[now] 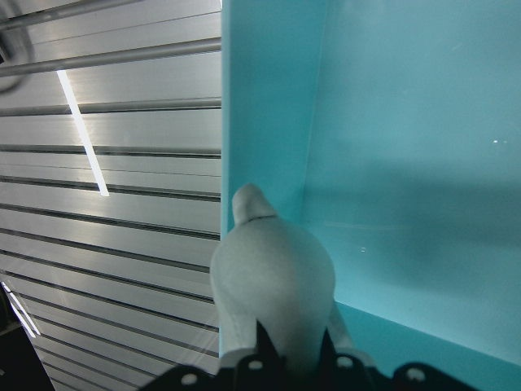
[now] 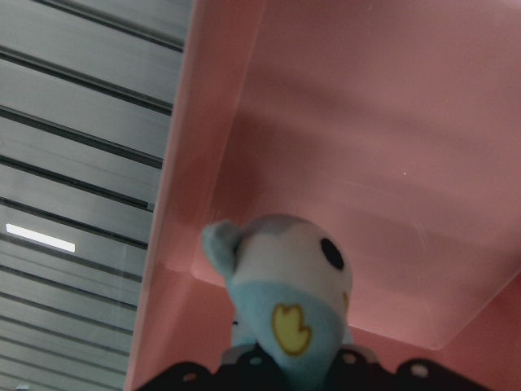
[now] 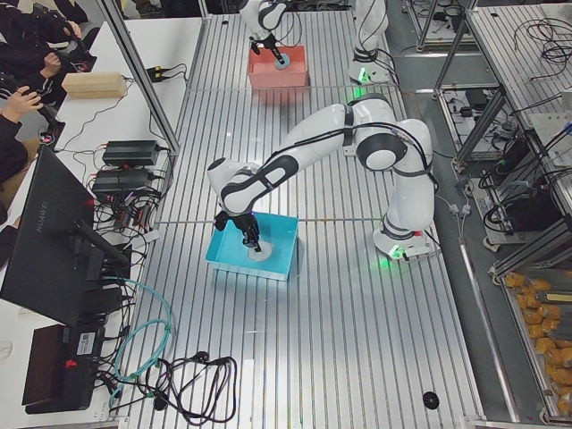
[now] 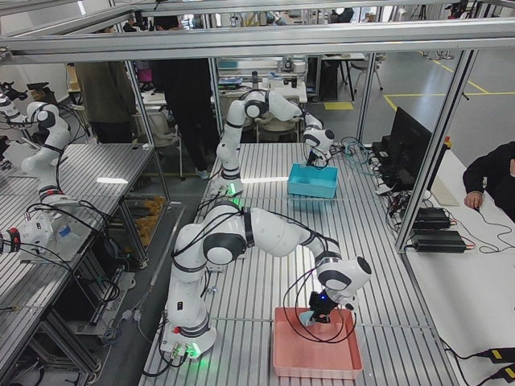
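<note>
A pale grey plush toy (image 1: 273, 285) is held in my left gripper inside the blue bin (image 1: 407, 114), near its wall; in the camera left view it shows as a whitish blob (image 3: 260, 252) under the gripper (image 3: 253, 239). A white and light blue plush toy with a yellow patch (image 2: 285, 309) sits in my right gripper over the red bin (image 2: 391, 122), close to a corner. In the camera right view the right gripper (image 4: 319, 310) is low in the red bin (image 4: 318, 362).
Ribbed metal table (image 3: 340, 313) is clear around both bins. A monitor (image 3: 49, 241), power boxes and coiled cables line the left side in the camera left view. Metal frame posts stand along the edges.
</note>
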